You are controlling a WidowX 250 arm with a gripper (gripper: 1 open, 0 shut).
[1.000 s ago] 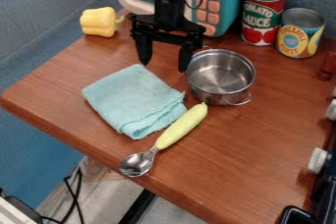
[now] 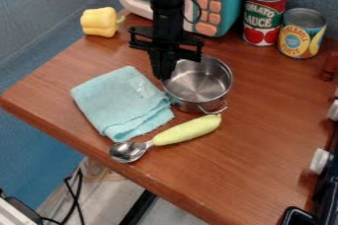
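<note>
My black gripper point(image 2: 164, 67) is lowered at the left rim of a steel pot point(image 2: 208, 89), its lower part hiding some of that rim; whether it is open or shut is unclear. A folded light-blue cloth point(image 2: 117, 105) lies left of the pot. A spoon with a pale yellow handle point(image 2: 185, 130) lies in front of both, its metal head at the table's front-left.
Behind stand a teal toy microwave point(image 2: 214, 2), a tomato can point(image 2: 263, 17), a second can point(image 2: 301, 35) and a yellow pepper point(image 2: 101, 21). Black objects line the right edge. The wooden table point(image 2: 251, 160) is clear at the front right.
The gripper has moved down to the pot's rim. The pot has shifted a little left and forward, and the spoon's handle has turned slightly.
</note>
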